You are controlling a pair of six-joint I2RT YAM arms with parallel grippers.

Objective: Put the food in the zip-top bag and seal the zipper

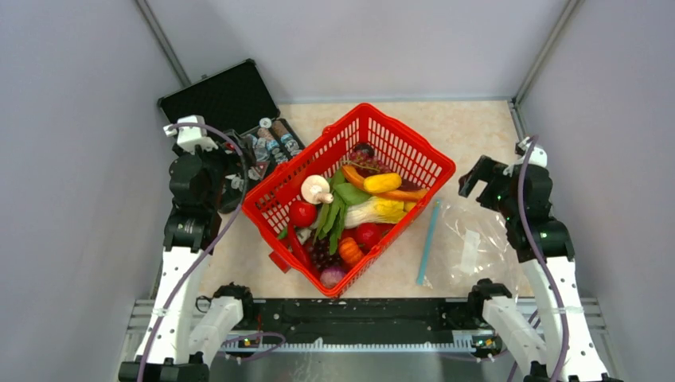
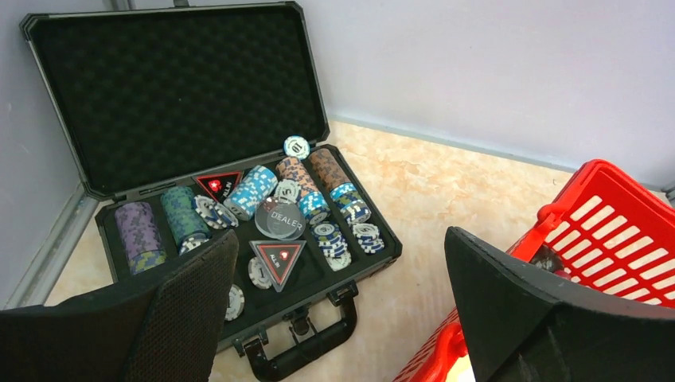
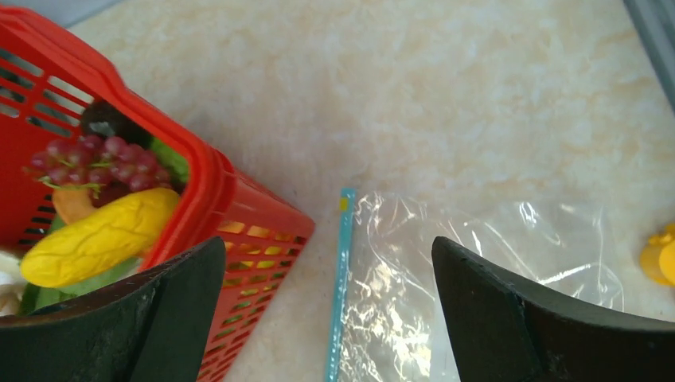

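Observation:
A red basket [image 1: 277, 197] in the middle holds mixed food: mushroom [image 1: 315, 188], tomato [image 1: 303, 213], leafy greens, onion [image 1: 333, 276], peppers, grapes [image 3: 95, 167] and a yellow item [image 3: 99, 239]. A clear zip bag [image 1: 454, 255] with a blue zipper strip [image 3: 344, 263] lies flat to the basket's right. My right gripper is open above the table between basket and bag, nothing between its fingers. My left gripper stands open over the left side, facing an open chip case, also empty.
An open case of poker chips [image 2: 310, 270] sits at the back left beside the basket. Bare table [image 1: 446, 127] shows behind the basket and bag. Walls enclose the back and sides. A small yellow object [image 3: 661, 259] is at the right edge.

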